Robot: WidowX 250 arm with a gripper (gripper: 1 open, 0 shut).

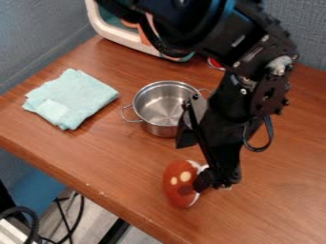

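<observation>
A red object with pale yellowish spots, like a toy fruit or vegetable, lies on the wooden table in the lower middle of the camera view. My black gripper is just right of and above it, its lower end very close to or touching it. Whether the fingers are open or shut on it is hard to tell, as the dark parts overlap. A steel pot with two handles stands behind, partly hidden by the arm.
A folded pale blue cloth lies at the left. A white and teal toy microwave stands at the back. The right and front of the wooden table are clear. Cables hang beyond the left edge.
</observation>
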